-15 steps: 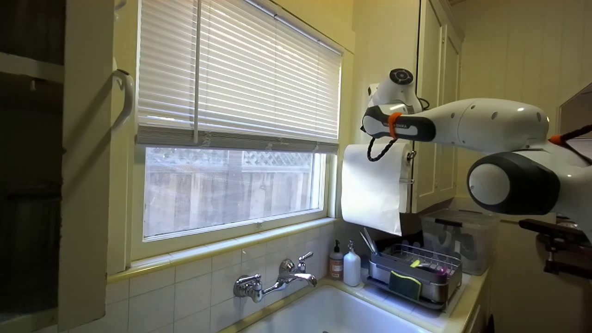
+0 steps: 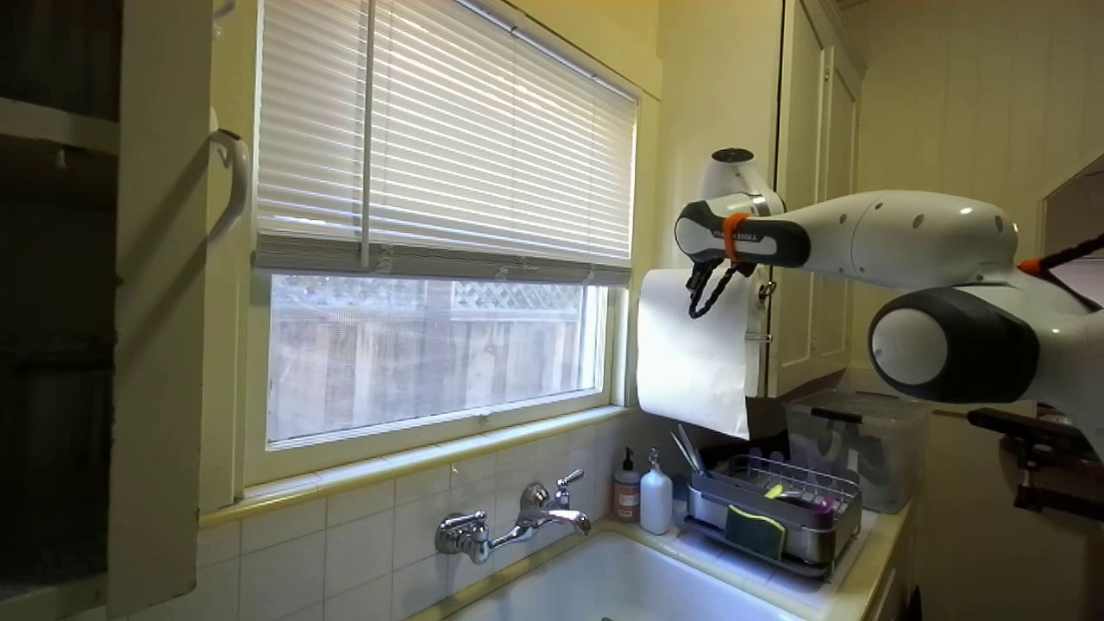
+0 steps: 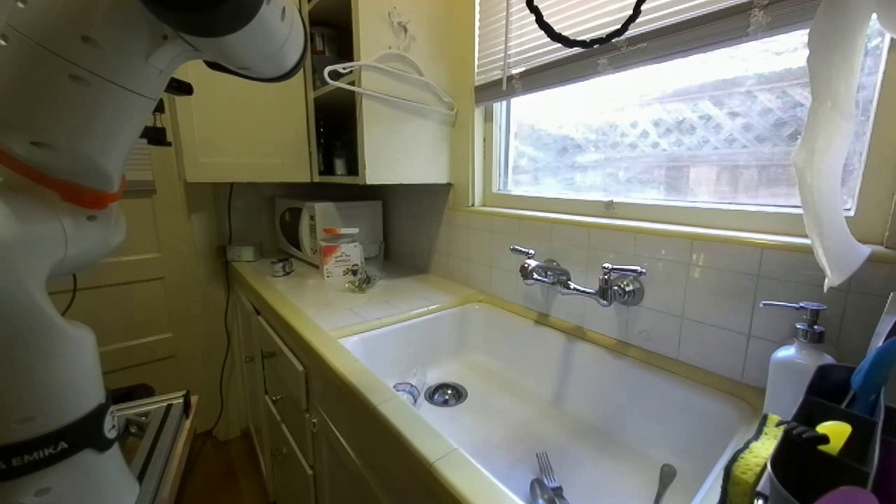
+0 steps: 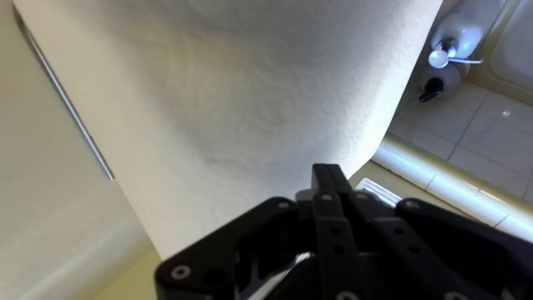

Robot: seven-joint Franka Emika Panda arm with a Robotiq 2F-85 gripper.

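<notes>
A white paper towel roll [image 2: 691, 347] hangs on the cabinet's side beside the window, its loose sheet hanging down. In the wrist view the embossed paper towel [image 4: 240, 115] fills much of the upper middle. My gripper is shut, its black fingertips together near the sheet's lower right edge. Nothing shows between them, and whether they touch the paper is unclear. From the first exterior view, the arm's end [image 2: 740, 229] is level with the top of the roll; the fingers are hard to make out there. Only the towel's edge [image 3: 827, 151] appears in the second exterior view.
Beneath the roll stand a dish rack [image 2: 776, 507] and soap bottles [image 2: 655, 497]. The cabinet [image 2: 812, 207] is close behind the arm's end. A sink [image 3: 537, 369] holds some cutlery. White hangers [image 3: 390, 84] hang on the far cabinet side.
The arm's end has tilted and dropped slightly; its top joint sits lower and more to the left. A dark part now shows beside the cable loop. The towel looks unchanged.
</notes>
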